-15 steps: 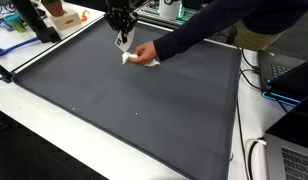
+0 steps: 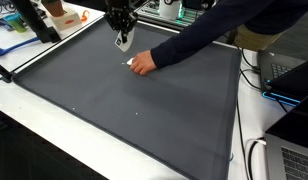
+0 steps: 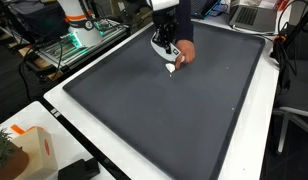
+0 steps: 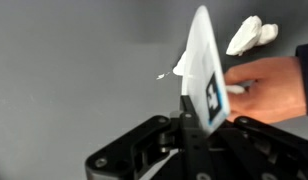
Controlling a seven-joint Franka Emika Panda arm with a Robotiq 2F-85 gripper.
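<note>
A white, flattish object with a blue marking (image 4: 199, 70) stands up from my gripper, whose fingers are shut on it. In exterior view 1 this white object (image 2: 124, 40) hangs below my gripper (image 2: 121, 22) over the far part of the dark grey mat (image 2: 114, 95). Exterior view 2 shows the white object (image 3: 167, 52) close above the mat. Beside it, a person's hand (image 2: 142, 63) reaches down to the mat, near a small white piece (image 3: 171, 68). What the white object is, I cannot tell.
White crumpled lumps (image 4: 252, 36) lie beyond the hand (image 4: 269, 90) in the wrist view. The person's dark sleeve (image 2: 199, 35) crosses the mat's far right side. Most of the near mat is bare. A laptop (image 2: 284, 145) sits off its right edge.
The person's hand has shifted down toward the near side and now covers the white lumps seen to its right before. My gripper and the white object look almost unmoved.
</note>
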